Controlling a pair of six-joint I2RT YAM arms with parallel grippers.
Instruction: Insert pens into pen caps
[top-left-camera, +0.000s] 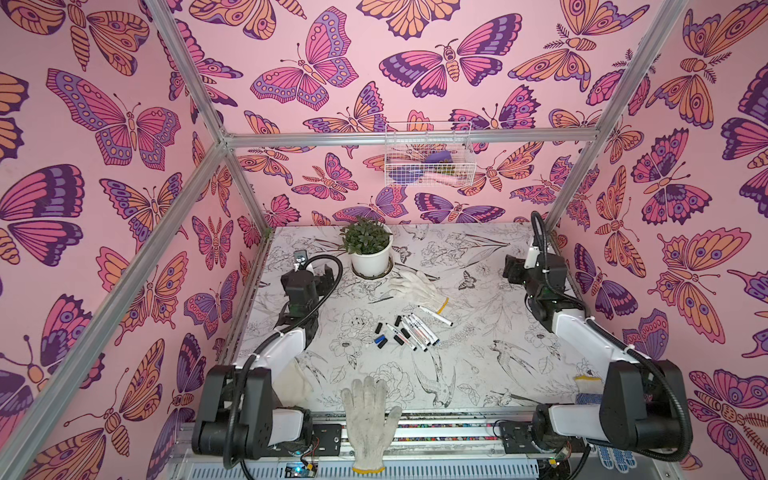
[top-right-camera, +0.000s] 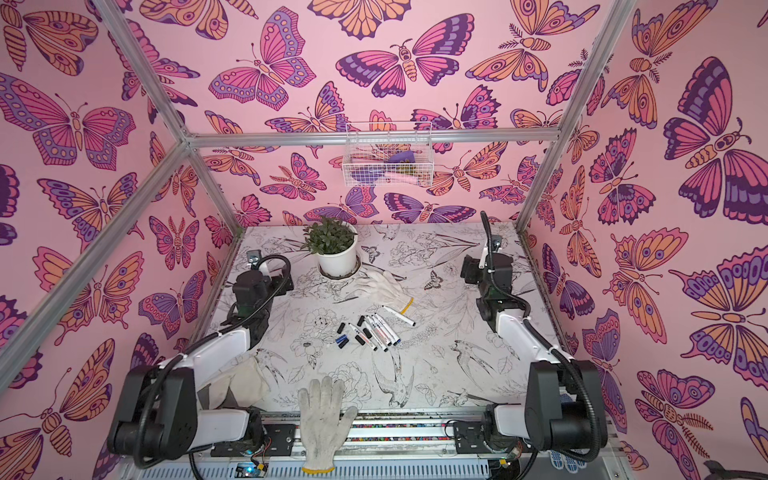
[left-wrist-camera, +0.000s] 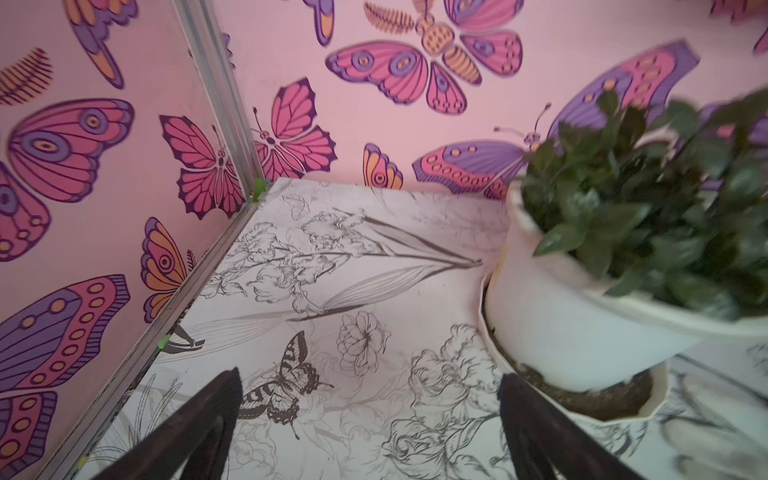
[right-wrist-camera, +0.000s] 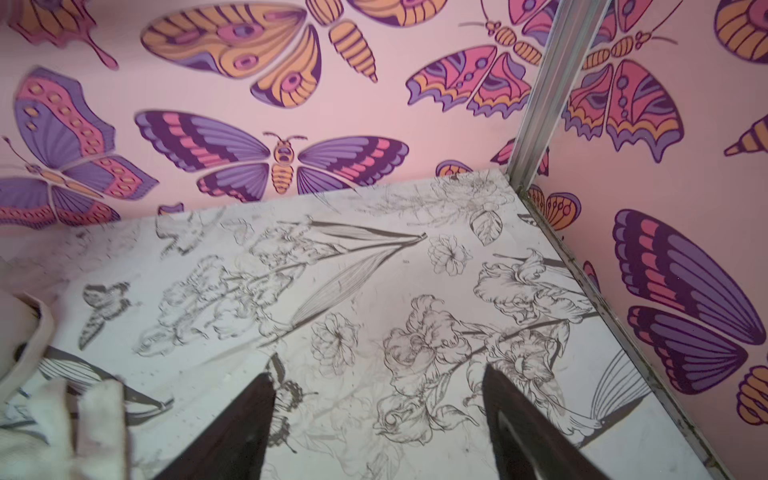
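Note:
Several white marker pens (top-left-camera: 419, 328) lie side by side near the middle of the table, one more (top-right-camera: 399, 316) apart behind them. Left of the pens are loose dark caps (top-left-camera: 378, 328) and a blue cap (top-right-camera: 341, 338). At the left side my left gripper is open, its fingers (left-wrist-camera: 192, 424) wide apart and empty. Over on the right, my right gripper also holds nothing, with a broad gap between its fingers. Both grippers are well away from the pens and caps.
A potted plant (top-left-camera: 371, 260) stands at the back, left of centre. Beside it, behind the pens, lies a white glove (top-left-camera: 412, 285); another glove (top-left-camera: 370, 420) hangs over the front edge. The table's right half is largely clear.

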